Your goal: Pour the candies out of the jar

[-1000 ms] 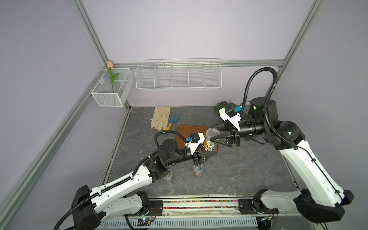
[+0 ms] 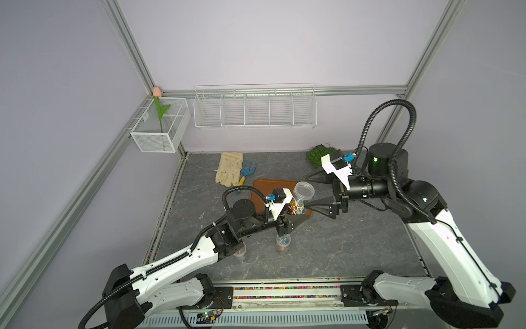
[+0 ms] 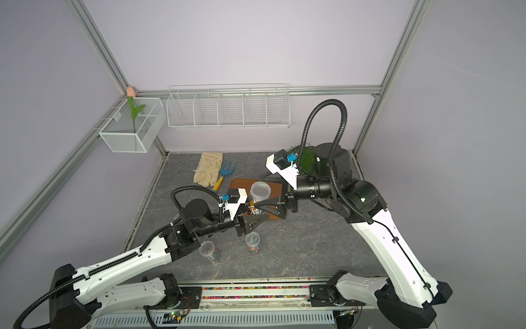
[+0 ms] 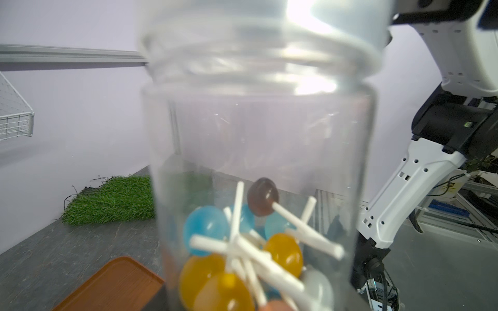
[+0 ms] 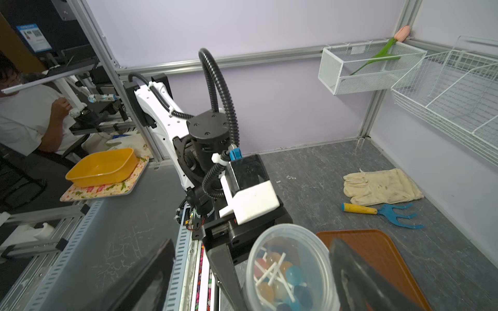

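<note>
A clear jar (image 4: 259, 140) of coloured lollipops with white sticks stands upright above the brown tray (image 2: 266, 189). My left gripper (image 2: 296, 212) is shut on its lower body. A translucent lid covers the jar's top, and its side shows at the upper edge of the left wrist view. My right gripper (image 2: 308, 190) is open, its fingers (image 5: 358, 274) spread to either side of the lid with a gap visible on the left side in the right wrist view. A second clear jar (image 3: 252, 241) and a third clear jar (image 3: 208, 251) stand on the table's front part.
Gloves (image 2: 229, 169) and a blue fork (image 2: 248, 169) with a yellow handle lie at the back left. Artificial grass sits at the back right. Wire baskets (image 2: 254, 108) hang on the wall. The table's right side is clear.
My right gripper has drawn back slightly to the right, and its fingers are spread wider around the lid. The left arm and jar stay nearly in place, the jar a touch more upright.
</note>
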